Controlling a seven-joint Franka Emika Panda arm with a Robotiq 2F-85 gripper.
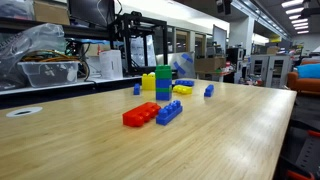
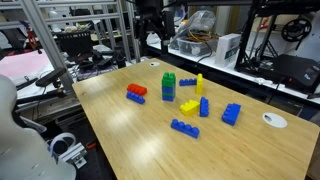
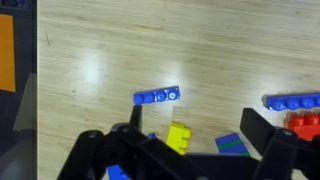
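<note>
My gripper hangs high over the table, its two black fingers spread wide at the bottom of the wrist view. Nothing is held between them; the bricks seen there lie on the table below. A short stack of green and blue bricks stands upright. Beside it lie a red brick and a blue brick, close together. A long blue brick lies nearer the front; in the wrist view a blue brick lies alone ahead of the fingers. A yellow brick shows partly between the fingers.
Another yellow brick stands upright farther back, and two more blue bricks lie right of the stack, one of them wide. The wooden table is clear at the front. A plastic bin sits on the shelf behind.
</note>
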